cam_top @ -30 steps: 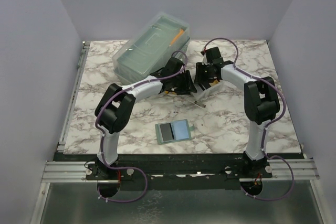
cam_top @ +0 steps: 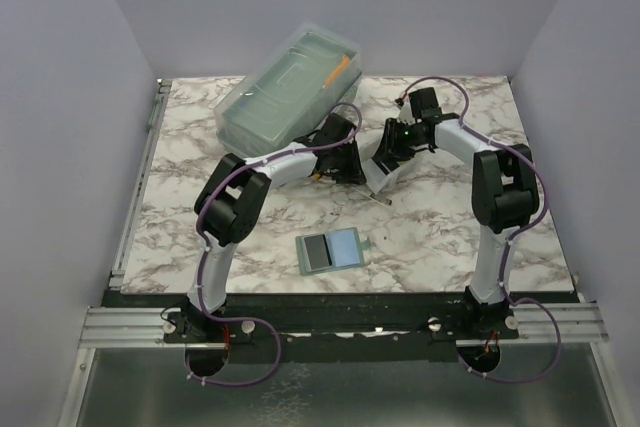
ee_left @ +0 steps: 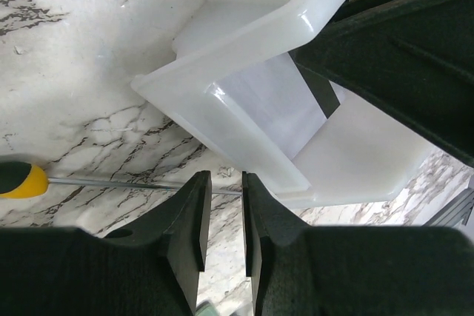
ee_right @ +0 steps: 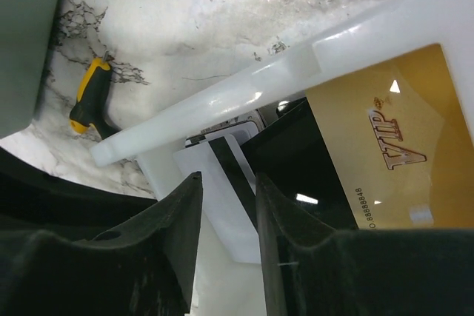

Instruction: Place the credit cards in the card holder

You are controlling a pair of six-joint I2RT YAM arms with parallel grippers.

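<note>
In the right wrist view, a white card [ee_right: 207, 175] with a black stripe, a dark card [ee_right: 302, 164] and a gold VIP card [ee_right: 396, 135] lie in a white tray [ee_right: 281, 75]. My right gripper is over the white card, its fingers parted; whether they touch it is unclear. My left gripper is by the tray's corner [ee_left: 281, 175], a narrow gap between its fingertips; no held thing shows clearly there. At the front of the table lies a flat green-edged piece with dark and pale-blue panels, apparently the card holder [cam_top: 333, 251].
A screwdriver [cam_top: 378, 198] lies on the table just in front of the tray. A large translucent green-lidded box [cam_top: 290, 87] stands behind my left arm. Another yellow-black handle [ee_right: 92, 98] is near it. The table around the card holder is clear.
My right gripper has moved a little right and toward the front. The left one has shifted slightly to the right. The white tray looks turned and more tilted. The card holder is unmoved.
</note>
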